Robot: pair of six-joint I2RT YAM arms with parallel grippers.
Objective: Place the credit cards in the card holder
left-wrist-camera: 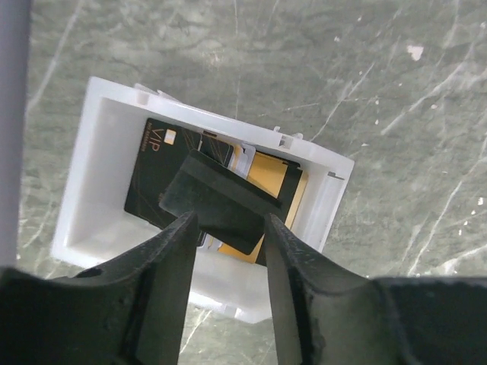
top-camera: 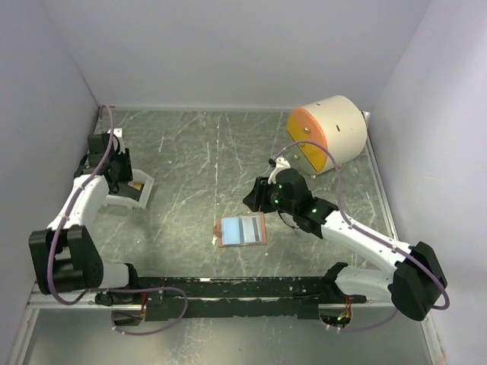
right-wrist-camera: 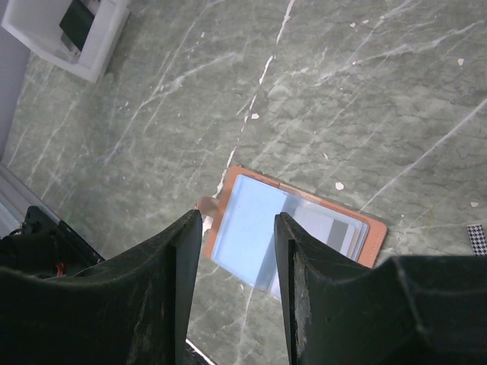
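Note:
Inside the white box (top-camera: pixel 142 196) on the left lie overlapping cards: a black VIP card (left-wrist-camera: pixel 156 163), a gold card (left-wrist-camera: pixel 268 173) and a plain black card (left-wrist-camera: pixel 221 201) slanted across the top. My left gripper hovers over the box, fingers apart; the lower edge of the plain black card shows between its fingertips. The open card holder (top-camera: pixel 242 230), brown-edged with pale blue and grey panels, lies flat near the table's front. My right gripper stands open above it, nothing between its fingers. The right wrist view also shows the white box (right-wrist-camera: pixel 106 46).
A cream cylinder with an orange front (top-camera: pixel 329 133) stands at the back right. The grey marbled table (top-camera: pixel 194 171) is clear between the box and the card holder. A black bar (top-camera: pixel 228 287) runs along the front edge.

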